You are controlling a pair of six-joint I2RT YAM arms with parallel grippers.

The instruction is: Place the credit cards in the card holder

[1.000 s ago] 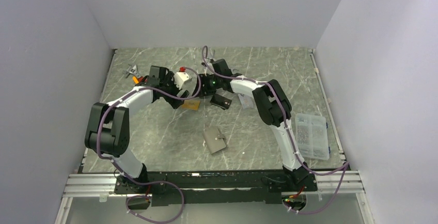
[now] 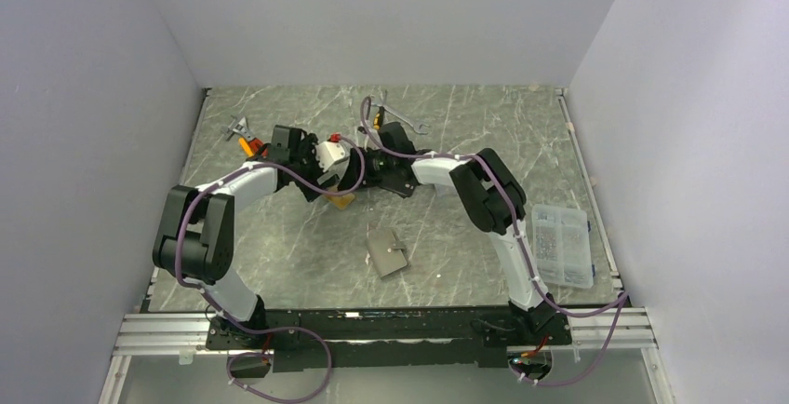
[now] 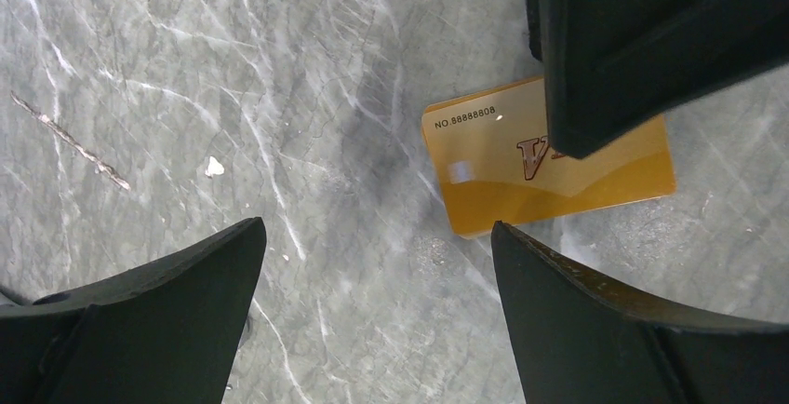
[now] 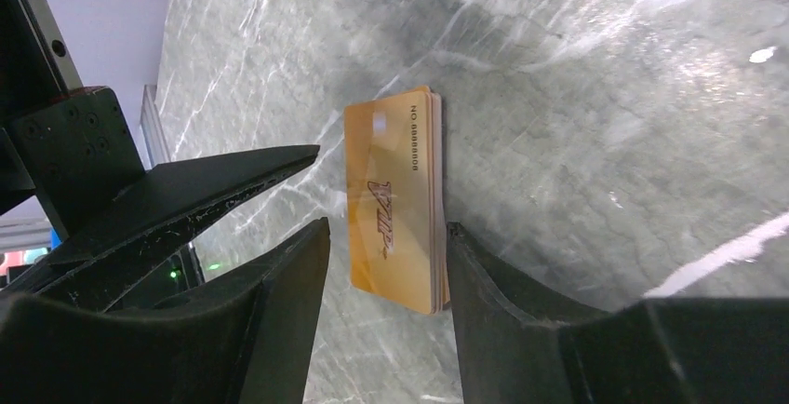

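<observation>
A stack of gold cards (image 2: pixel 339 197) (image 3: pixel 484 171) (image 4: pixel 386 195) lies on the table at the centre-left. Both grippers are near it. My left gripper is open beside the stack, nothing between its fingers. My right gripper is part open, its fingertips low at either side of the stack's near part; whether they touch it I cannot tell. The grey card holder (image 2: pixel 386 250) lies nearer the front edge, below the grippers in the top view.
A clear plastic box (image 2: pixel 563 246) lies at the right, a wrench (image 2: pixel 409 120) and pliers (image 2: pixel 237 129) at the back. A dark object is partly hidden under the right arm. The front-left table is clear.
My right gripper has moved toward the front of the table and a little to the left, to the gold cards, and the cards look slightly turned. The left arm has shifted a little.
</observation>
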